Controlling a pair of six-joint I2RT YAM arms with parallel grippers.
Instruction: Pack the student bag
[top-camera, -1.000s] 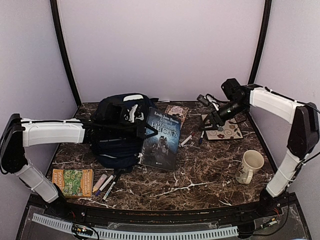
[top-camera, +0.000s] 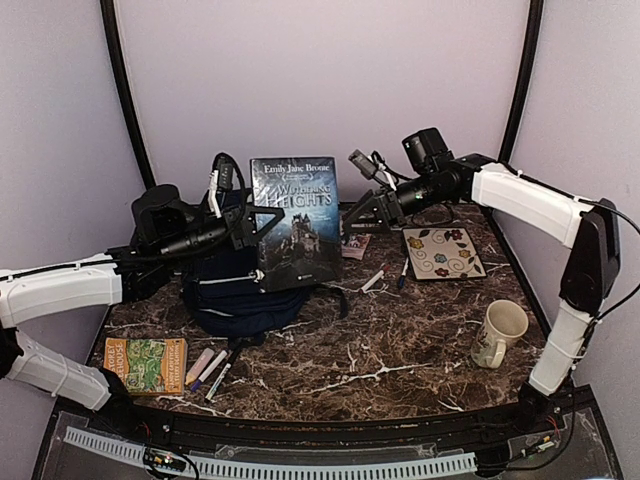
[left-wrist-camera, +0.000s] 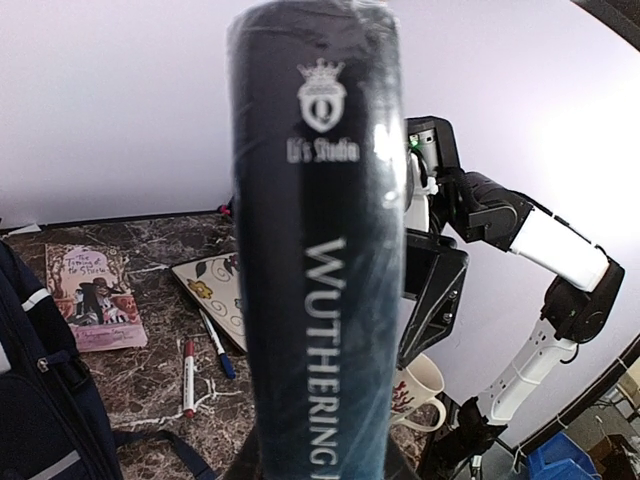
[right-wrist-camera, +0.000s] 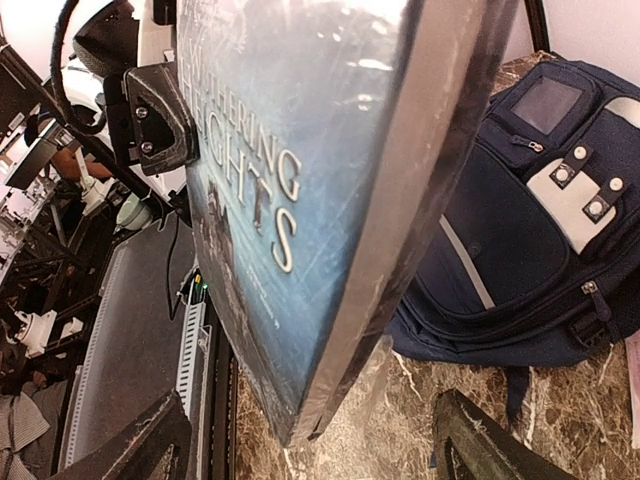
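Observation:
My left gripper is shut on the Wuthering Heights book, held upright in front of the navy backpack; its spine fills the middle of the left wrist view. My right gripper is open, just right of the book; in the right wrist view its fingers frame the book's lower corner from below, with a gap showing. The backpack stands behind the book, its front pockets and straps visible.
A pink book, markers and a floral board lie at the back right. A mug stands front right. An orange book and several pens lie front left. The front middle is clear.
My left gripper has raised the book upright and shifted it left. My right gripper has moved up and left toward the book.

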